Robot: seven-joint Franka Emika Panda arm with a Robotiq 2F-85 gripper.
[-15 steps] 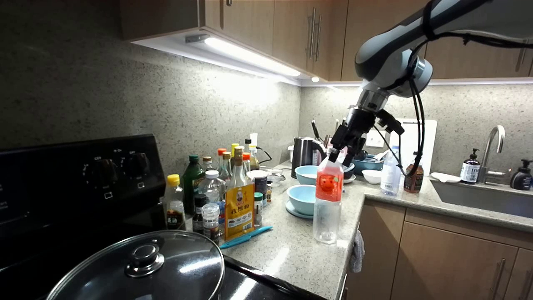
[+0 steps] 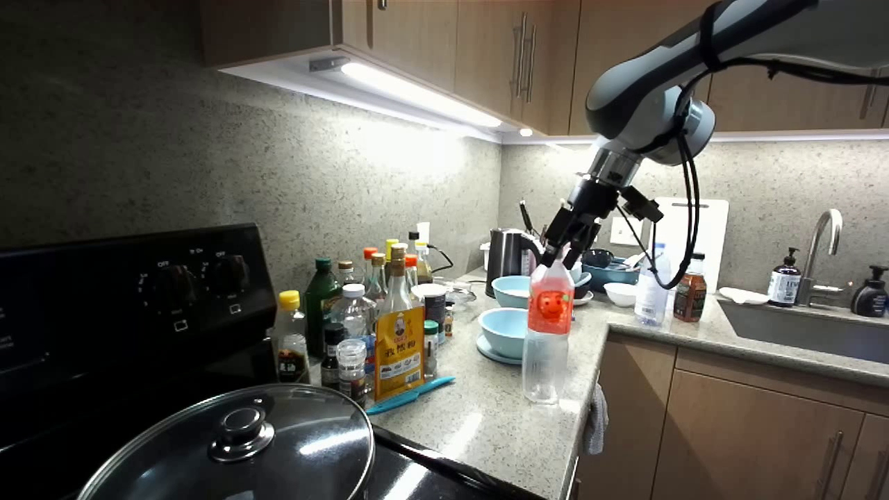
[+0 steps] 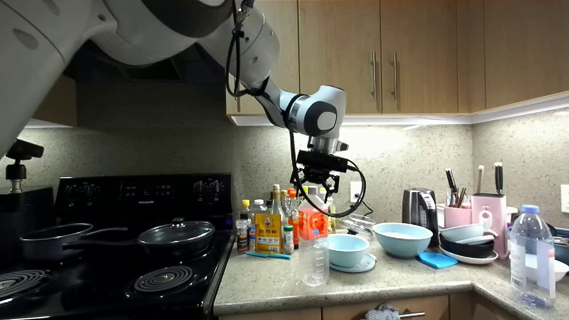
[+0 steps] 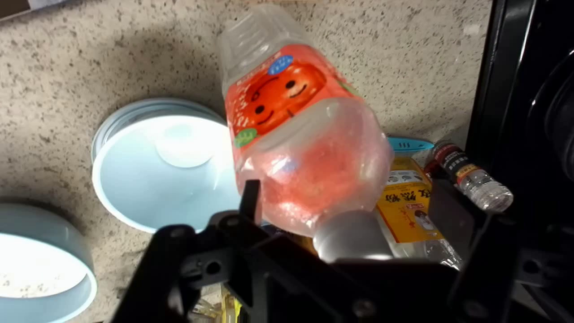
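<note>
A clear plastic bottle point(image 2: 546, 358) with a red smiling-face label stands upright on the counter near its front edge. Seen from above in the wrist view, its shoulder and grey cap point(image 4: 352, 237) point toward my gripper. The fingers are open, with one dark finger point(image 4: 250, 199) left of the cap and the other on the right side. In exterior view 2 my gripper point(image 3: 313, 191) is at the bottle's top, tilted; whether a finger touches the bottle cannot be told. The bottle's neck is partly hidden by the gripper in both exterior views.
Right behind the bottle sits a light blue bowl point(image 3: 347, 250), with a larger blue bowl point(image 3: 402, 238) farther right. Several seasoning bottles and a yellow packet point(image 2: 400, 353) crowd the wall side. A black stove point(image 3: 160, 266) borders the counter on the left.
In exterior view 1, the arm and gripper have shifted slightly left at the bottle's top. The bottle stands in practically the same place.
</note>
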